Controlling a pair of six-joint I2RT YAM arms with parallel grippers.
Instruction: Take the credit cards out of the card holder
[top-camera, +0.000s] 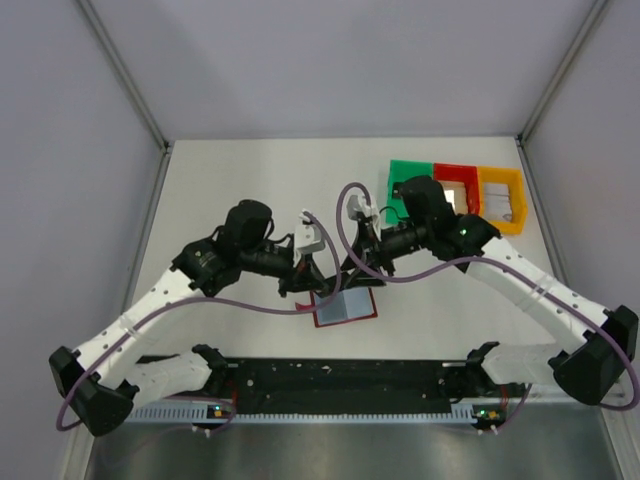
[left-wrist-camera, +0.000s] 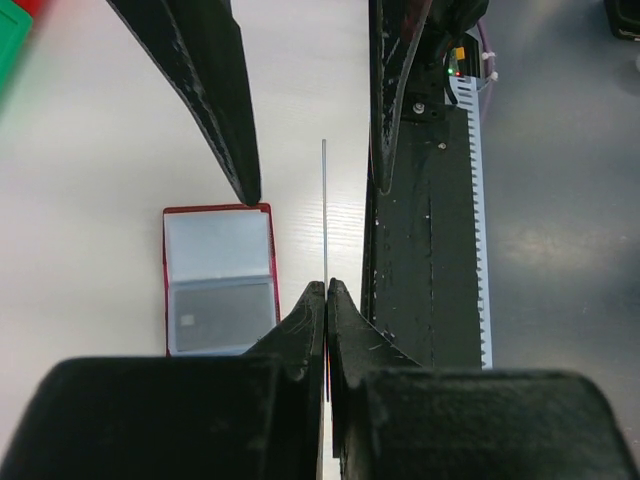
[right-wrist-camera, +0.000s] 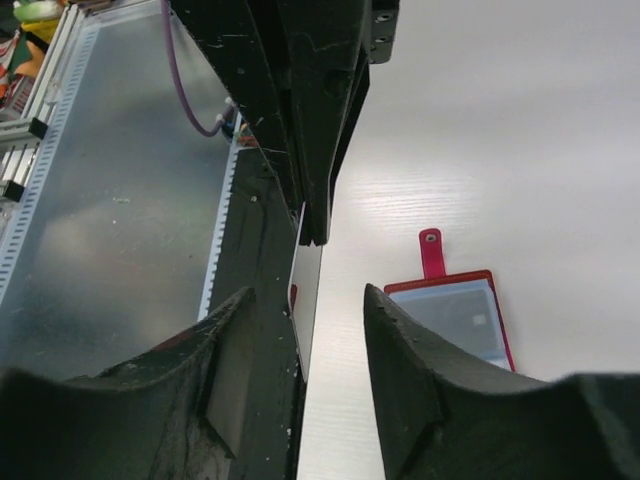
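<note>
A thin card (left-wrist-camera: 324, 200), seen edge-on in the left wrist view, stands upright in my left gripper, shut on it. The same card (right-wrist-camera: 305, 300) shows in the right wrist view between the fingers of my right gripper, which are parted around it. The red-edged card holder (left-wrist-camera: 220, 310) lies open on the table below, with pale inner panels and a red tab (right-wrist-camera: 432, 252). In the top view the two grippers meet over the holder, mostly hiding the card.
Green (top-camera: 405, 170), red (top-camera: 450, 172) and yellow (top-camera: 510, 225) bins stand at the back right. The table (top-camera: 240, 170) is clear at the back left. A dark rail (top-camera: 330, 390) runs along the front edge.
</note>
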